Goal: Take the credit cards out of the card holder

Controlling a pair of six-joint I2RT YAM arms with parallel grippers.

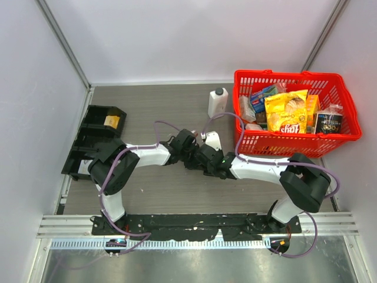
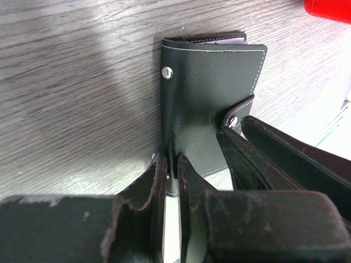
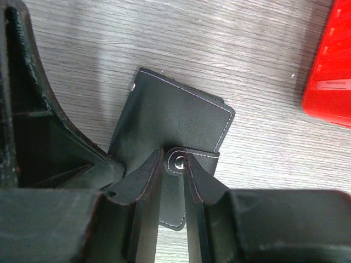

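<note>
The dark card holder (image 2: 208, 93), with white stitching and metal studs, lies on the grey tabletop; both wrist views show it. A pale purple card edge (image 2: 229, 41) peeks from its top. At the holder's stud-lined side edge is my left gripper, its fingertips close together with that edge near or between them; whether they grip cannot be told. My right gripper is open, its fingers on either side of the snap flap (image 3: 197, 152). From above, both arms' ends meet at mid-table and hide the holder.
A red basket (image 1: 288, 144) full of packets stands at the right. Behind the arms is a white bottle (image 1: 217, 103) with a black cap. The black tray (image 1: 103, 112) sits at the left. The front of the tabletop is clear.
</note>
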